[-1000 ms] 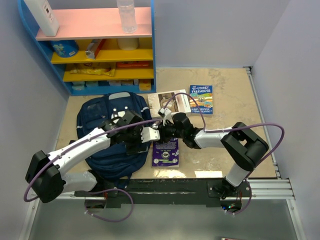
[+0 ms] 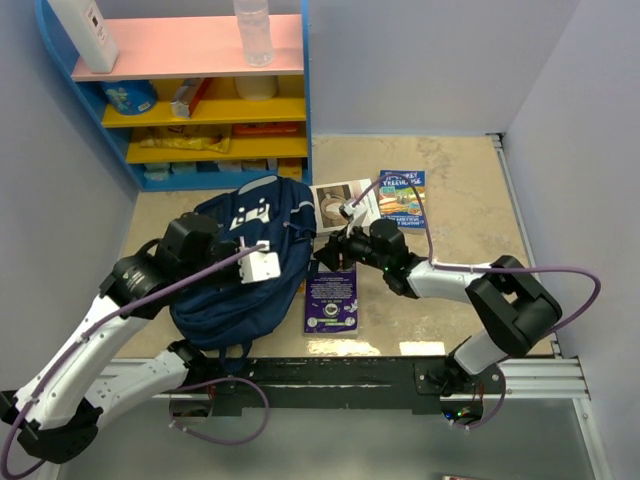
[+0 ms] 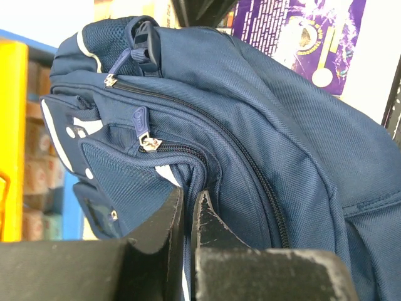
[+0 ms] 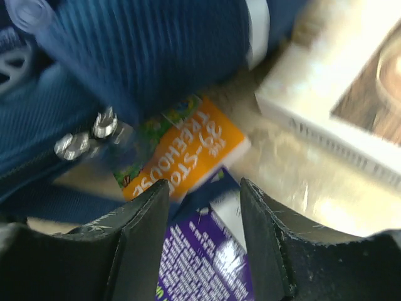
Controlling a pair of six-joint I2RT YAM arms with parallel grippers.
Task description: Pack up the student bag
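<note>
The navy backpack (image 2: 245,310) stands bunched up at the left of the table, leaning right over nearby books. My left gripper is shut on a fold of its fabric beside a zipper (image 3: 150,143). A purple book (image 2: 331,305) lies flat right of the bag. Partly under the bag is an orange Treehouse book (image 4: 191,147). My right gripper is open above the purple book's far end, its fingers apart and nothing visibly held. A white book with a brown cover picture (image 2: 342,205) and a blue Treehouse book (image 2: 402,198) lie farther back.
A blue shelf unit with yellow boards (image 2: 220,150) stands behind the bag, holding several items. A clear bottle (image 2: 255,35) is on its pink top. The table's right side (image 2: 480,230) is bare, with a wall beyond.
My left arm has risen and drawn back left, pulling the bag up and tipping it to the right, over part of the white book. My right gripper moved slightly right, away from the bag.
</note>
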